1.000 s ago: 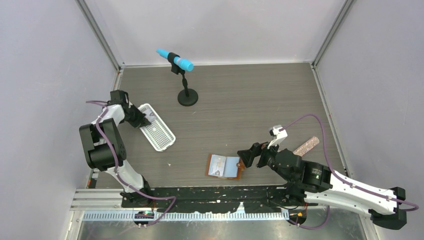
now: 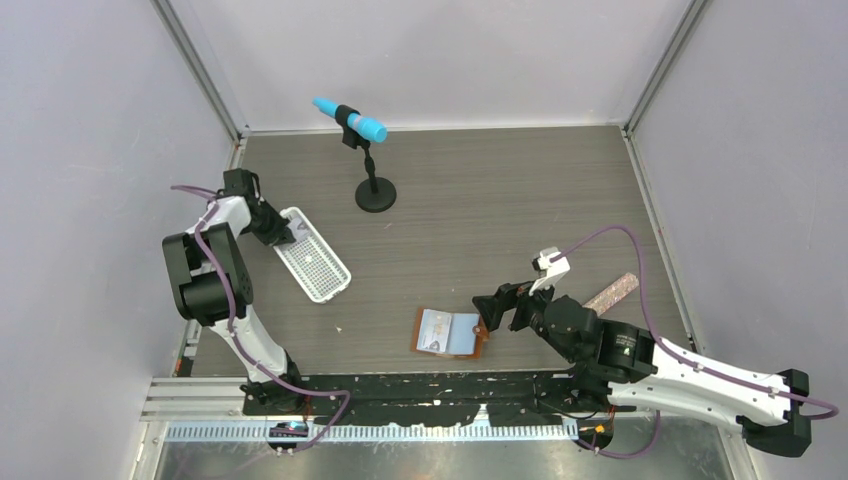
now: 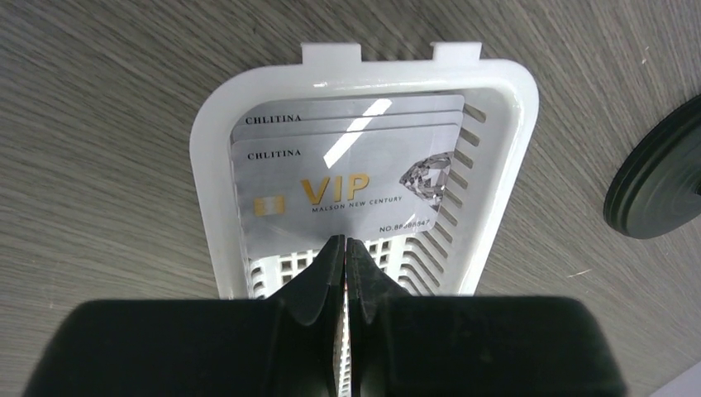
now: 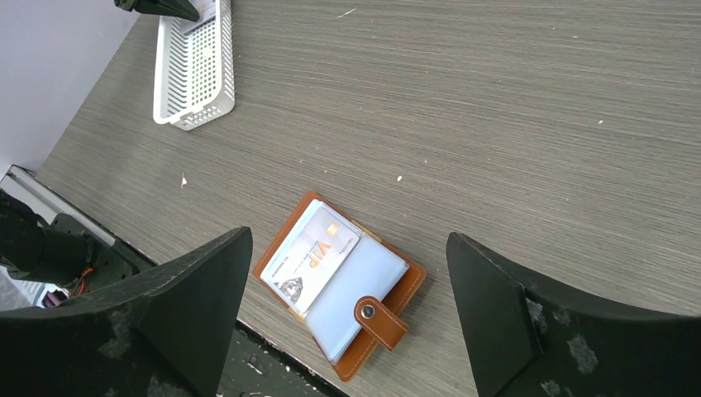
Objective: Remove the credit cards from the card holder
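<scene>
A brown card holder (image 4: 411, 289) lies unfolded on the table, a silver VIP card (image 4: 312, 256) in its left side and a pale, empty-looking sleeve on the right. Over it, my right gripper stands open with nothing between its fingers. In the white basket (image 3: 208, 190), overlapping silver cards (image 3: 355, 178) lie at one end with the VIP print facing up. My left gripper is above the basket, its fingertips together at the near edge of the top card; nothing clearly shows between them. That card lies face-on, not pinched edgewise.
A blue microphone (image 2: 372, 128) on a black stand (image 2: 375, 194) rises behind the basket. At the right, a glittery pink case (image 2: 612, 293) lies beside my right arm. The table's middle and back right are clear.
My left gripper has shifted slightly back, toward the far left end of the basket. The right arm has barely moved, and the card holder lies where it was.
</scene>
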